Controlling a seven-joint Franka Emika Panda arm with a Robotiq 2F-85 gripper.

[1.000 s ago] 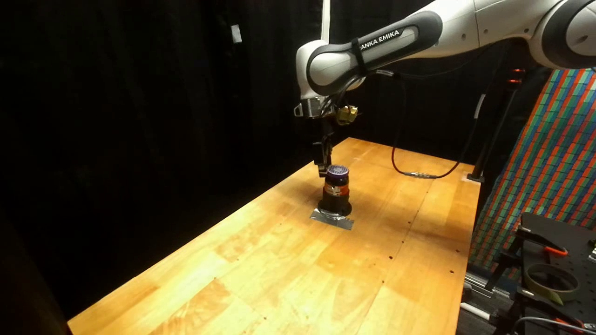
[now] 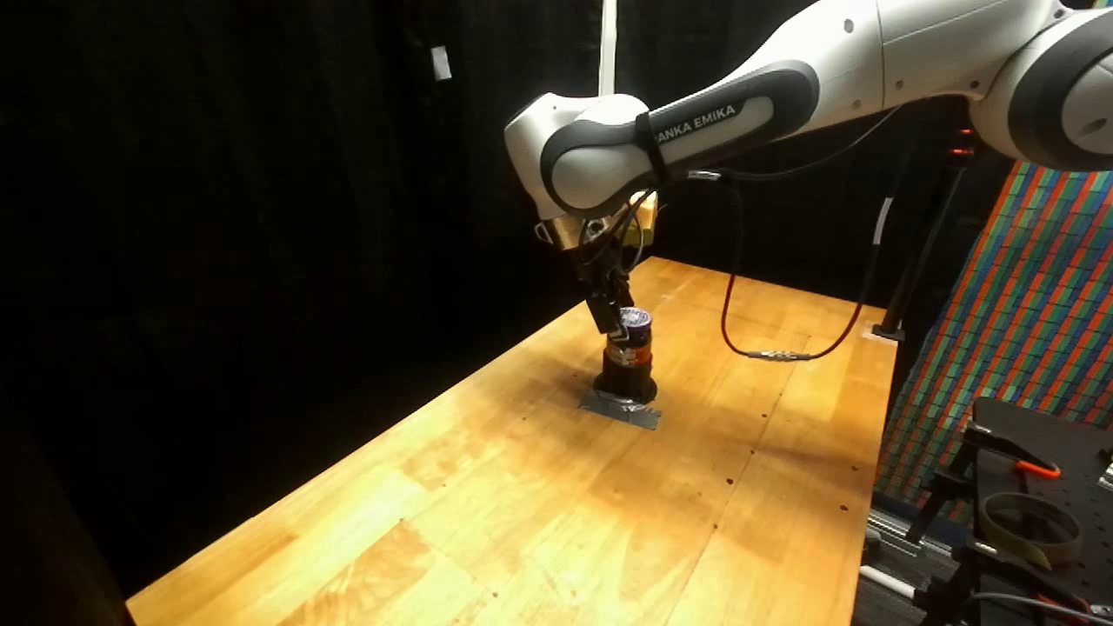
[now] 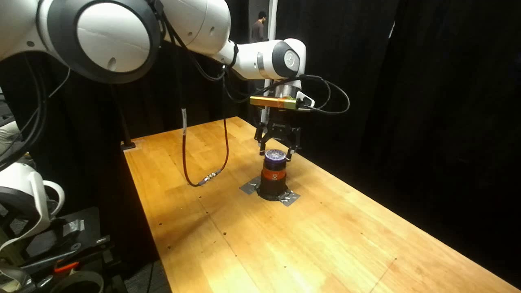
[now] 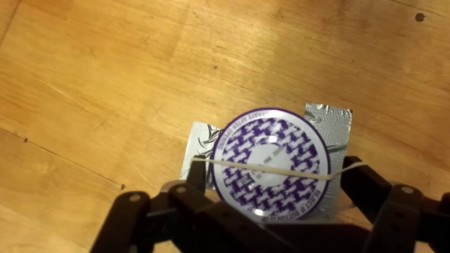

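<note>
A jar with a purple-and-white patterned lid (image 4: 270, 143) and an orange label band (image 3: 274, 174) stands upright in a black base (image 2: 626, 388), which grey tape (image 2: 620, 410) covers at its edges on the table. My gripper is open, its black fingers (image 4: 366, 185) to either side of the lid. Between the fingertips a pale rubber band (image 4: 270, 169) stretches across the lid. In exterior view 2 the fingers reach down to about lid height. Whether any finger touches the jar, I cannot tell.
Bare wooden table (image 2: 469, 490) surrounds the jar, clear of other objects. A red-and-black cable (image 3: 225, 146) hangs in a loop from the arm over the table. Beside the table stands a black cart (image 2: 1043, 449) with tools and a roll of tape.
In exterior view 1 the arm's wrist has shifted left and slightly lower, and the gripper now leans, its fingers overlapping the jar's lid. The jar stands where it was.
</note>
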